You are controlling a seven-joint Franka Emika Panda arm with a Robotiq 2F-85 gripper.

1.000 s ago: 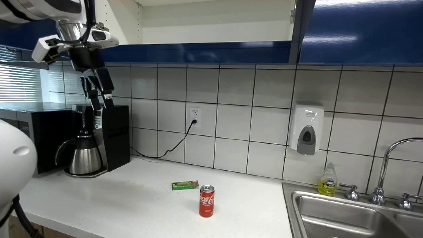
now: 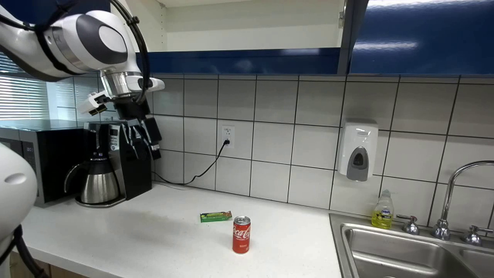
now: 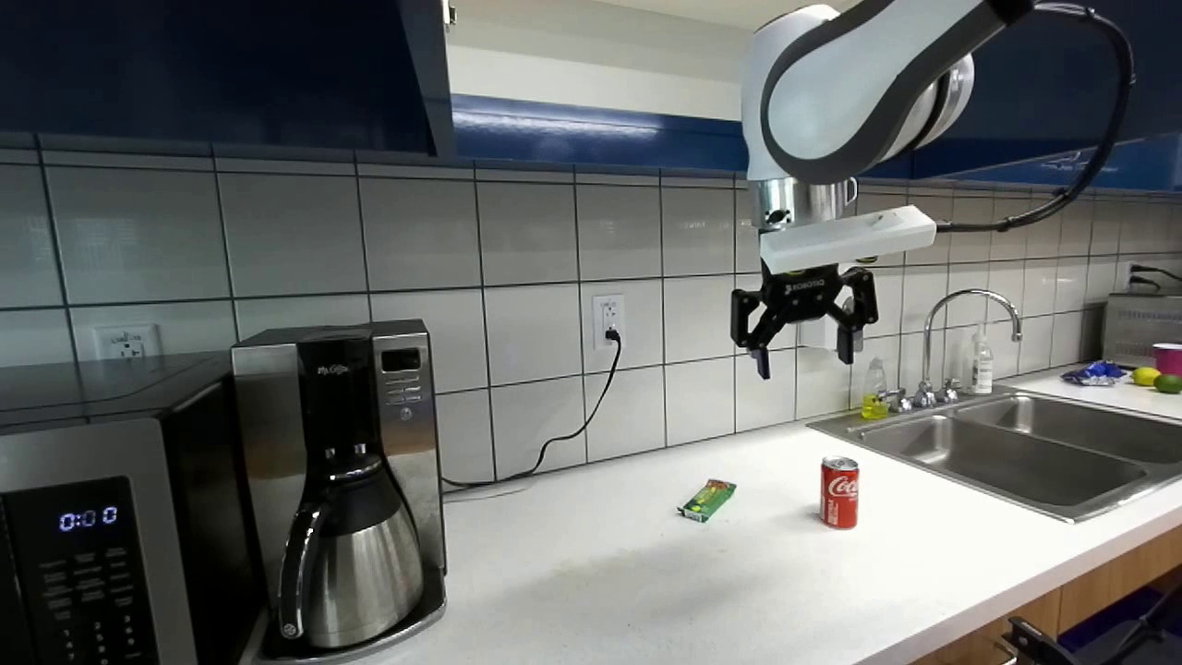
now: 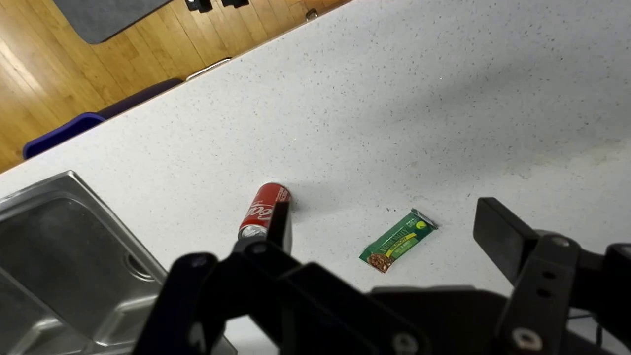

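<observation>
My gripper (image 3: 805, 364) hangs open well above the counter, with nothing between its fingers. A red Coca-Cola can (image 2: 241, 235) stands upright on the white counter. Close by, a green snack bar in its wrapper (image 2: 215, 216) lies flat. In the wrist view the bar (image 4: 399, 240) shows below and between the two fingers, while the can (image 4: 264, 204) is by the left finger, which hides part of it.
The steel sink (image 3: 997, 438) is right of the can, with a yellow soap bottle (image 2: 382, 211) at its back edge. A coffee maker (image 3: 355, 477) and a microwave (image 3: 111, 499) stand at the left. Above is an open cupboard (image 2: 254, 27). Counter left of the bar is clear.
In exterior view 1 the arm and open gripper have moved right and down. The can and the bar have stayed in place.
</observation>
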